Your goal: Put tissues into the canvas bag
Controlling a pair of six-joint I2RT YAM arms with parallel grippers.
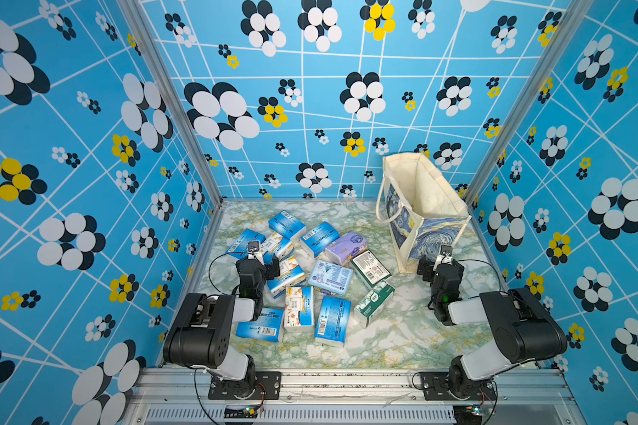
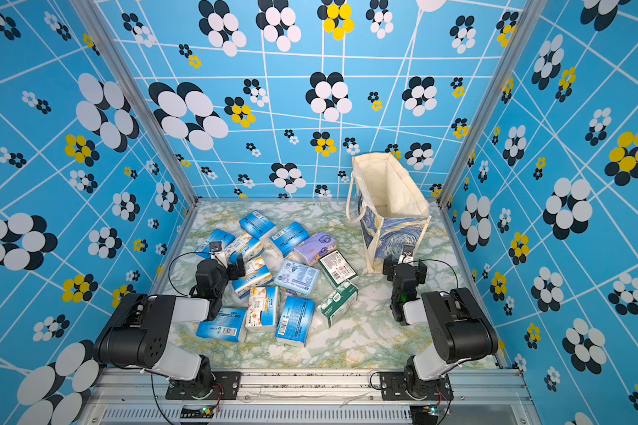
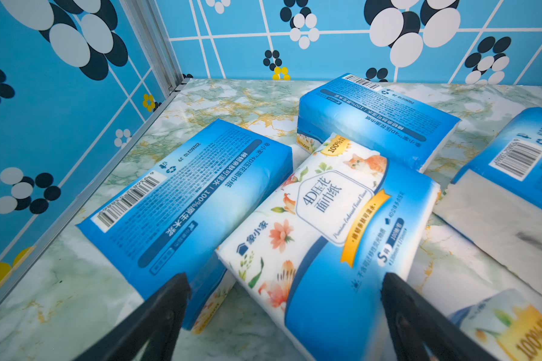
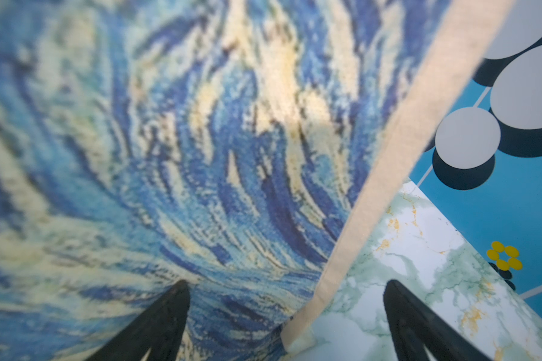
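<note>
The canvas bag (image 1: 438, 237), cream with a blue swirling print, stands upright with its top open at the back right of the table. Several tissue packs lie loose in the left and middle: blue ones (image 1: 332, 318), a purple one (image 1: 346, 248) and green ones (image 1: 374, 303). My left gripper is open over the left packs; a white-and-blue flowered pack (image 3: 337, 240) lies ahead of its fingers, leaning against a blue pack (image 3: 192, 198). Before the bag's printed side (image 4: 192, 180), my right gripper stands open with nothing held.
Bare marble tabletop (image 1: 404, 336) shows at the front between the arms and right of the green packs. A cream handle (image 1: 384, 205) hangs on the bag's left side. Patterned blue walls enclose the back and sides.
</note>
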